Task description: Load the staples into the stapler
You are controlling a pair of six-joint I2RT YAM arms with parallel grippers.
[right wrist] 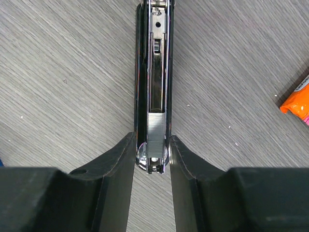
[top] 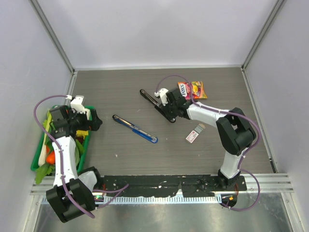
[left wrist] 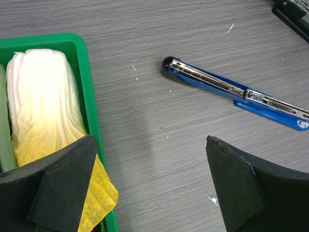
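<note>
The black stapler [top: 149,97] lies open on the table, upright in the right wrist view [right wrist: 156,72], with a silver strip of staples [right wrist: 156,130] in its channel near the lower end. My right gripper is shut at that end, over the channel; whether it grips the staples is hard to tell. My left gripper stands open at the green tray [left wrist: 83,72], nothing between its fingers. A blue stapler [top: 135,129] also lies open. A small staple box [top: 192,136] sits right of the black stapler.
A green tray of toy vegetables stands at the left. An orange snack bag [top: 198,89] lies behind the right arm. The middle front of the table is clear.
</note>
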